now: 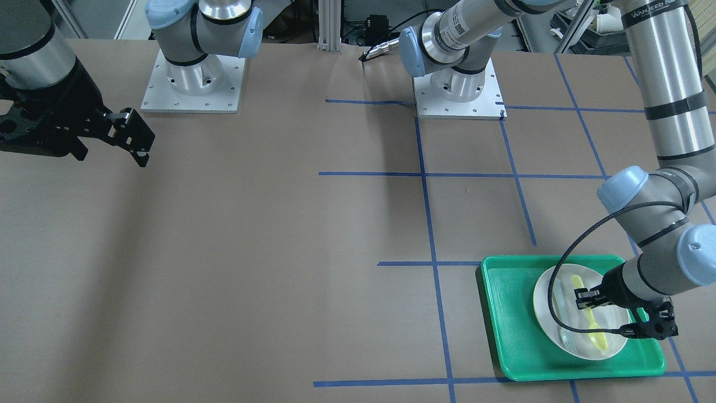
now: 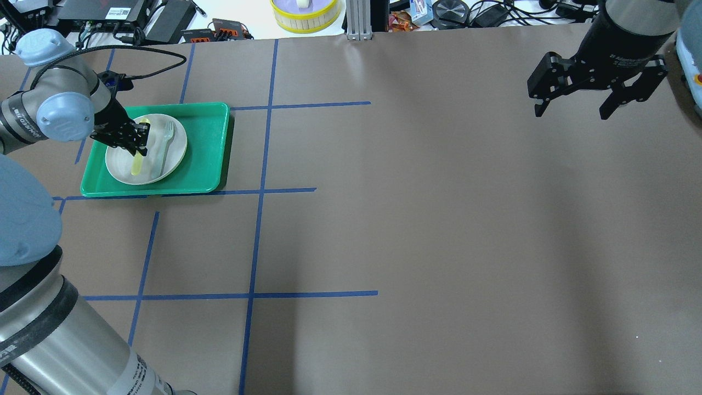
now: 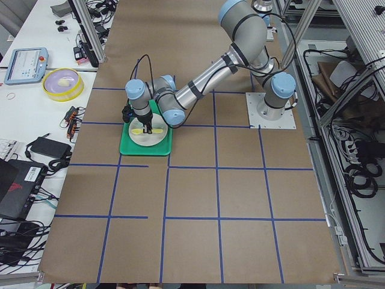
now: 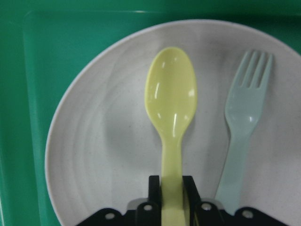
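A green tray (image 1: 503,315) holds a white plate (image 4: 108,132) with a pale yellow spoon (image 4: 170,94) and a pale blue fork (image 4: 244,108) on it. My gripper is over the plate, its black fingers closed on either side of the spoon's handle, as the left wrist view shows. In the top view the gripper hides part of the spoon.
A second arm's black gripper (image 2: 592,85) hangs over the other side of the table. The tabletop (image 2: 447,217) between is clear, marked with blue tape lines. A yellow-rimmed container (image 3: 63,93) stands on the white side table.
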